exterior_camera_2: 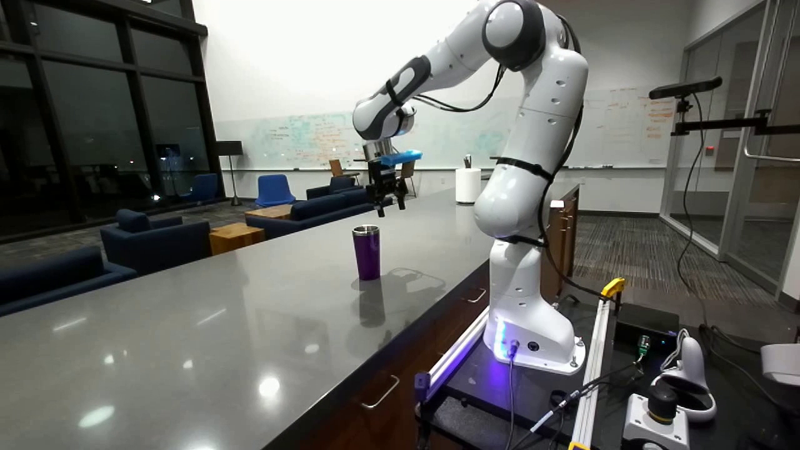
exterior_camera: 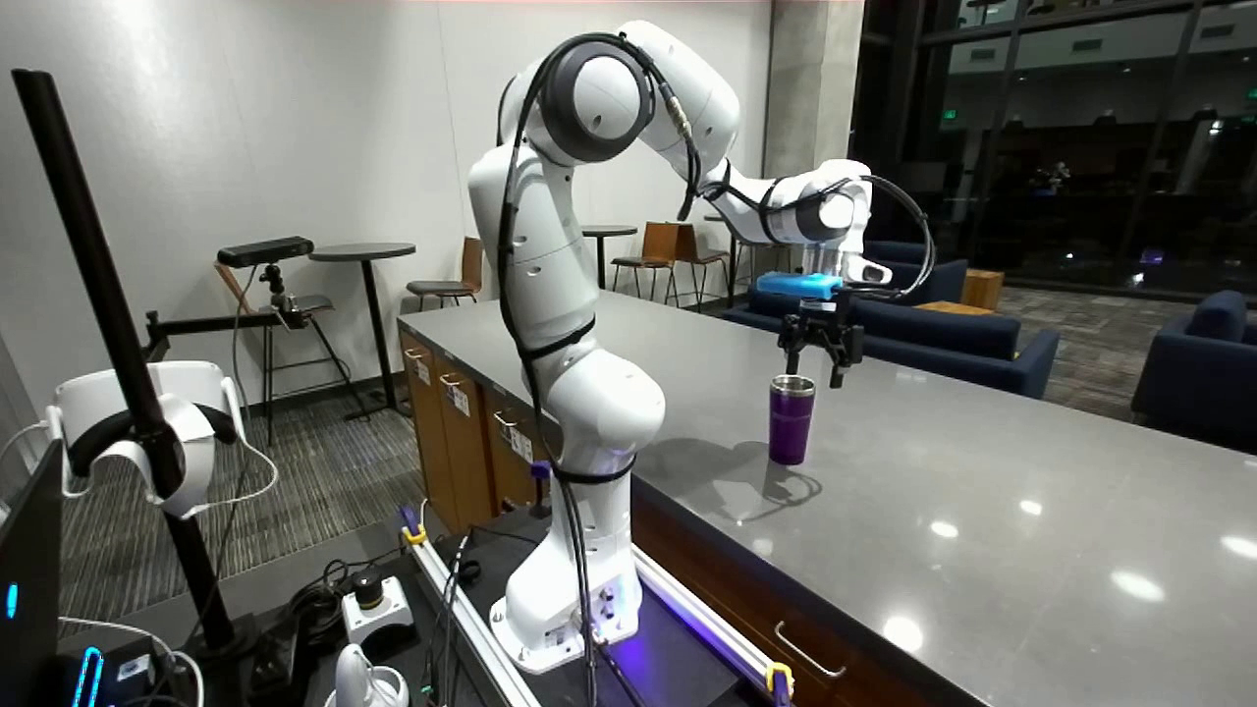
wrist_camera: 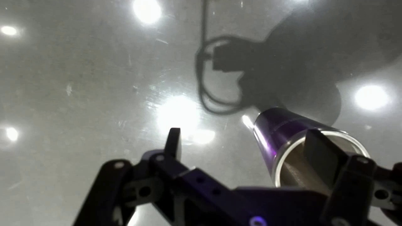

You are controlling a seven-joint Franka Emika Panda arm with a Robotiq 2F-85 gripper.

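A purple tumbler (exterior_camera: 791, 424) with a silver rim stands upright on the grey counter, its top uncovered. My gripper (exterior_camera: 814, 376) is open just above and beside its rim, with nothing held. In exterior view 2 the fingertips hang slightly higher than the tumbler (exterior_camera_2: 367, 255) and to its right. The wrist view puts the right finger (wrist_camera: 322, 156) across the mouth of the tumbler (wrist_camera: 280, 130); whether it touches the rim I cannot tell. The left finger (wrist_camera: 172, 145) has only bare counter under it.
The grey counter (exterior_camera: 1002, 518) is clear around the tumbler, with bright lamp reflections and the arm's shadow on it. A white canister (exterior_camera_2: 468, 185) stands at the far end in exterior view 2. Dark blue sofas (exterior_camera: 943, 342) are beyond the counter.
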